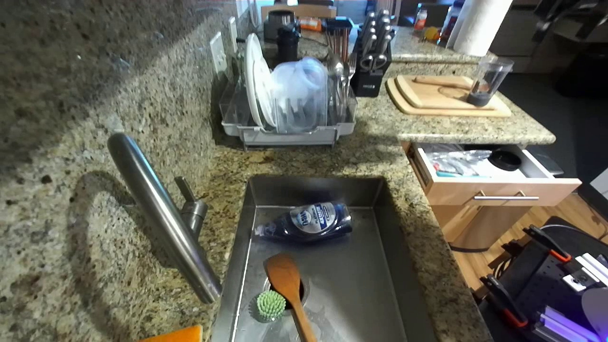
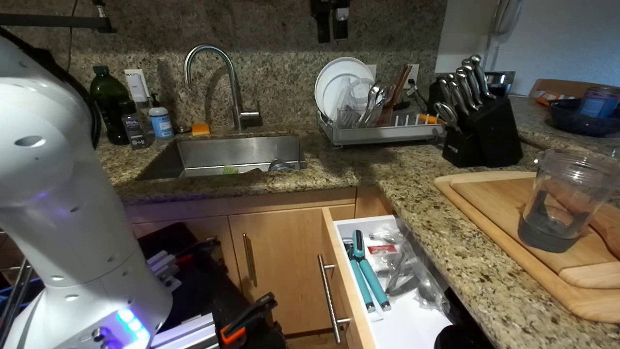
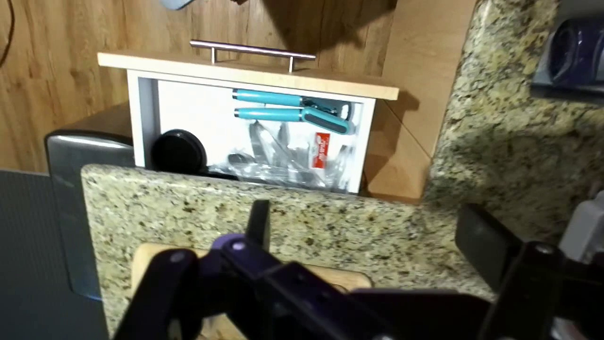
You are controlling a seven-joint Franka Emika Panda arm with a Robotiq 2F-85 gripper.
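My gripper is open in the wrist view, its two dark fingers wide apart and nothing held between them. Below them lie the granite counter and a partly hidden cutting board [image 3: 148, 258]. Beyond the counter edge, the pulled-out drawer [image 3: 218, 107] holds a teal-handled can opener [image 3: 269, 114], clear plastic bags with utensils [image 3: 277, 156] and a round black item [image 3: 178, 152]. A clear cup with a dark base [image 2: 549, 224] stands on the cutting boards [image 2: 494, 232], beside a wooden handle.
The sink [image 1: 365, 268] contains a blue dish soap bottle [image 1: 314, 219], a wooden spoon [image 1: 285, 276] and a green brush [image 1: 270, 305]. A loaded dish rack [image 1: 290, 137] and a knife block [image 1: 370, 80] stand behind it. Bare counter lies between the sink and boards.
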